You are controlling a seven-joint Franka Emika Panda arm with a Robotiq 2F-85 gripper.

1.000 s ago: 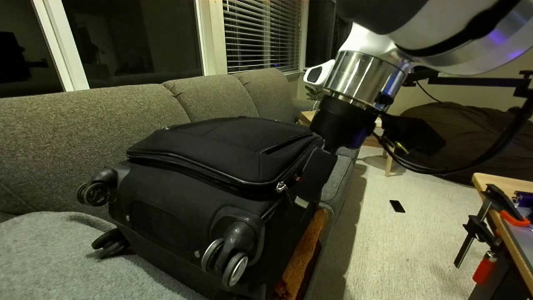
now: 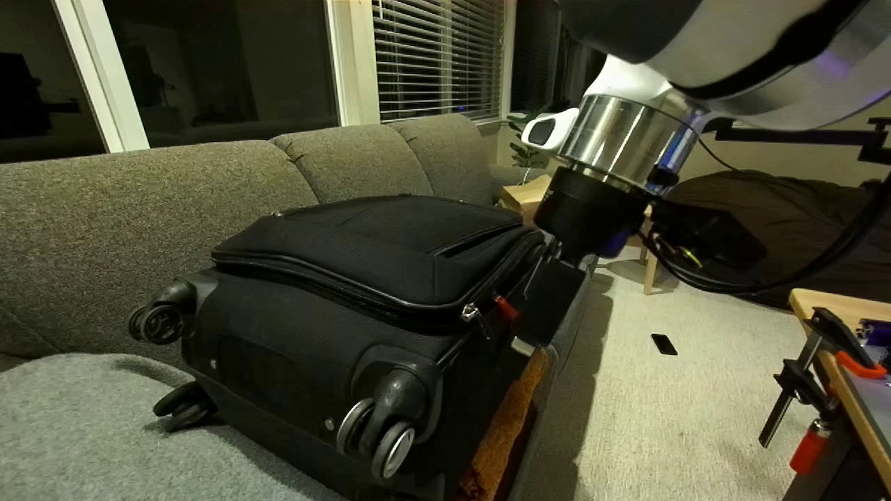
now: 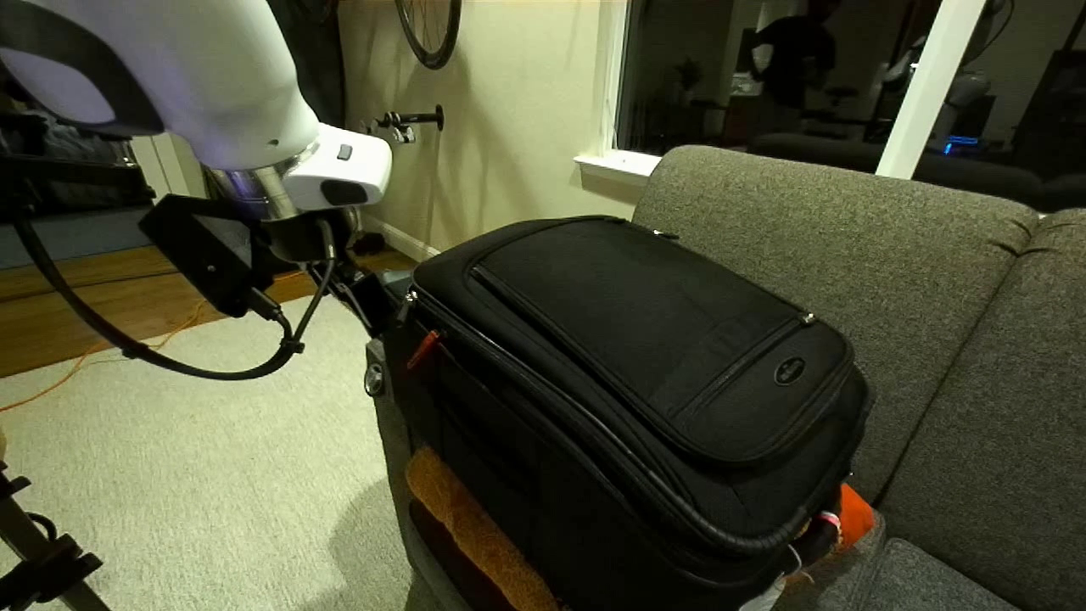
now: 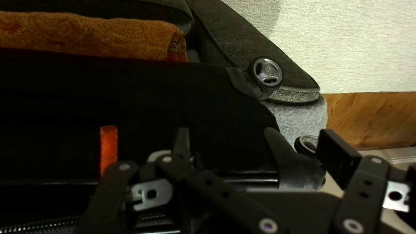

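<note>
A black suitcase (image 2: 359,250) lies on its back on the grey couch, its wheels toward the camera in exterior view 1. My gripper is open beside the suitcase's long side, and nothing visible sits between its fingers. A silver zipper pull (image 2: 471,312) hangs at the suitcase corner. Close by is a red tag (image 2: 506,309); in the wrist view the red tag (image 4: 109,146) shows left of the fingers. There, the left finger partly covers the metal pull. In exterior view 2, the fingers (image 3: 374,304) stand close to the suitcase edge; contact cannot be judged.
An orange patterned cloth (image 3: 458,509) is beneath the suitcase's side. The couch back (image 2: 150,225) rises behind it. Clamps (image 2: 806,392) sit on a table edge at the right, and a phone (image 2: 664,344) lies on the open carpet.
In exterior view 1, the arm and gripper have shifted slightly right and down, away from the suitcase side. More of the red tag is uncovered now. The suitcase stays where it was.
</note>
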